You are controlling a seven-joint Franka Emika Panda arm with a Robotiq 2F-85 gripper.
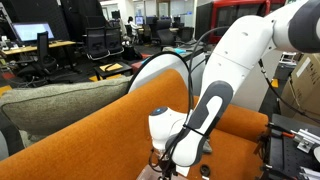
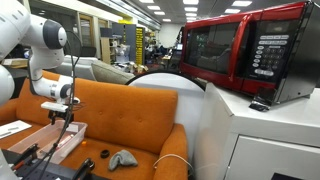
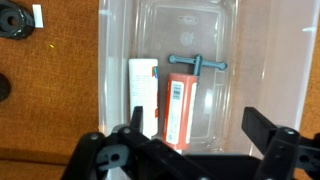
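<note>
In the wrist view my gripper is open, its two dark fingers wide apart above a clear plastic bin (image 3: 227, 28). Between them, lower down in the bin, lies an orange-and-white box (image 3: 180, 108). A white box (image 3: 144, 92) with orange patches along one edge lies to its left. Beyond the orange box's top end is a blue-grey T-shaped piece (image 3: 197, 65). Exterior view 2 has the gripper (image 2: 54, 117) over the bin (image 2: 88, 131) on the orange couch. The bin's contents are hard to make out in the exterior views.
Black round pieces (image 2: 104, 153) and a grey cloth (image 2: 122, 159) lie on the couch seat right of the bin. The couch backrest (image 2: 130, 103) rises behind. A red microwave (image 2: 240, 45) stands on a white cabinet (image 2: 225, 108) at the right.
</note>
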